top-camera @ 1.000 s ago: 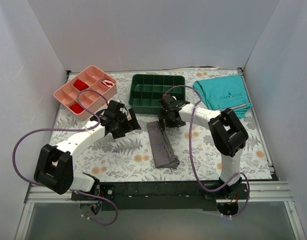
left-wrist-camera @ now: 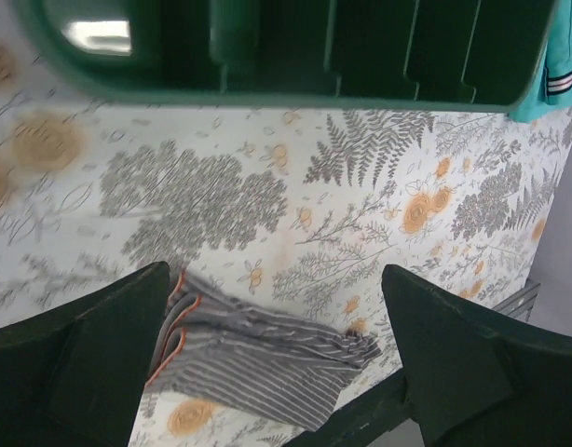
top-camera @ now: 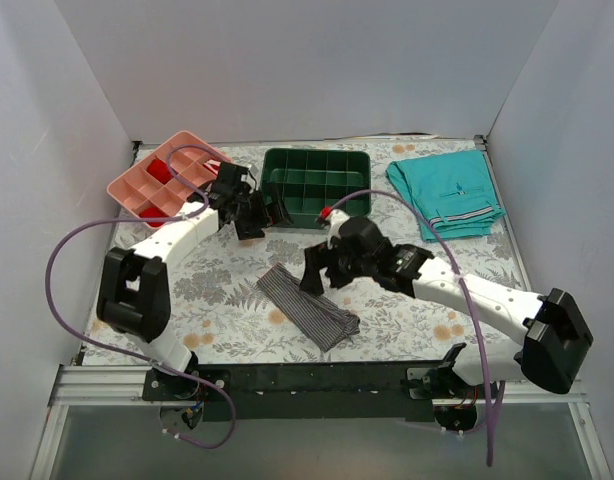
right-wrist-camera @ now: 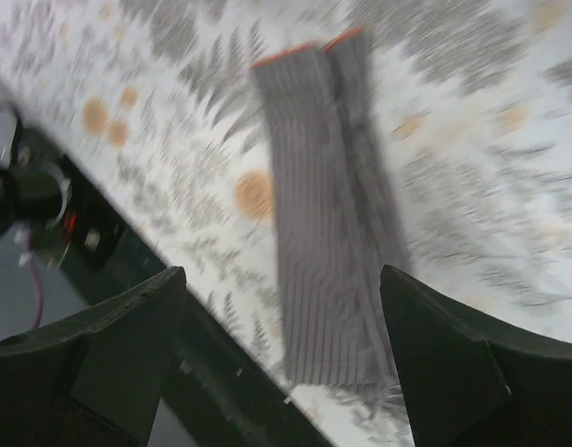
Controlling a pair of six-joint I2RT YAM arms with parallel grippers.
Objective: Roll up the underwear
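The grey striped underwear (top-camera: 309, 308) lies folded into a narrow strip, slanting across the front middle of the table. Its orange-edged end (left-wrist-camera: 174, 328) shows in the left wrist view, and the strip (right-wrist-camera: 328, 214) runs lengthwise through the right wrist view. My left gripper (top-camera: 283, 207) hangs open near the green box's front left corner, behind the strip and clear of it. Over the table by the strip's right side, my right gripper (top-camera: 311, 270) is open, nothing between its fingers.
A green divided box (top-camera: 315, 160) stands at the back middle. The pink divided box (top-camera: 137, 190), with red items inside, is at the back left. Folded teal cloth (top-camera: 442, 185) covers the back right. Bare patterned tablecloth (top-camera: 212, 310) stretches left of the underwear.
The underwear strip swung from nearly upright to a slant, its far end moving left. My right gripper moved toward the front. My left gripper shifted up and right.
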